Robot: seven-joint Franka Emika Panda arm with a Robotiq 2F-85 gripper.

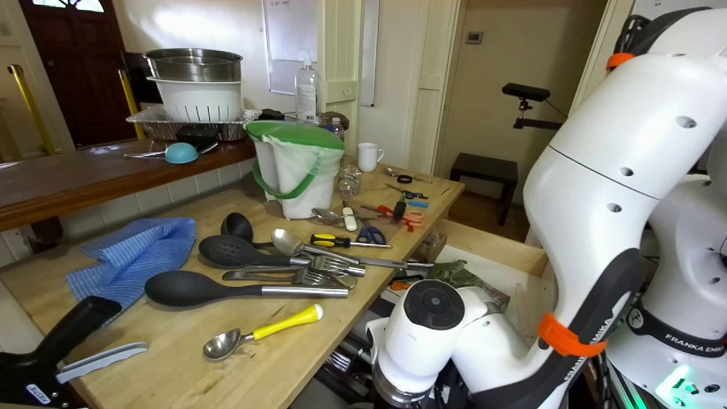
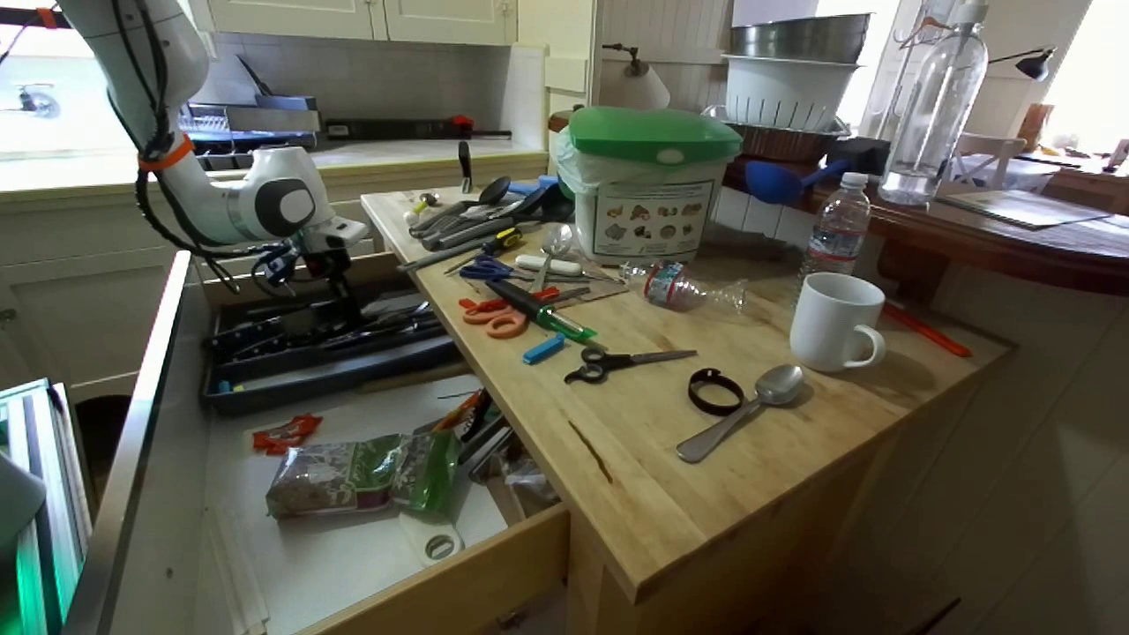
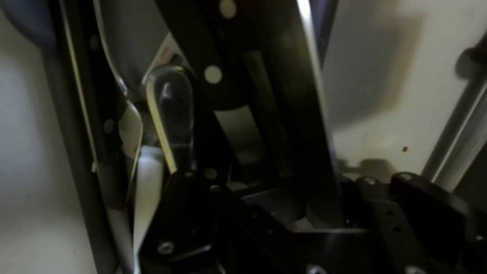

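Note:
In the wrist view my gripper is dark and in shadow, with its fingers shut; no object shows clearly between the fingertips. It is low over the drawer, in front of dark riveted handles and a rounded metal handle end. A pale strip lies to their left. From exterior view 2 the gripper points down into the black cutlery tray, among dark-handled utensils. Exterior view 1 shows the white wrist housing beside the counter edge, with the fingertips hidden.
The open drawer also holds a green plastic bag and a red wrapper. Its wooden front stands upright. On the counter lie black spoons, a yellow-handled scoop, scissors and a white mug.

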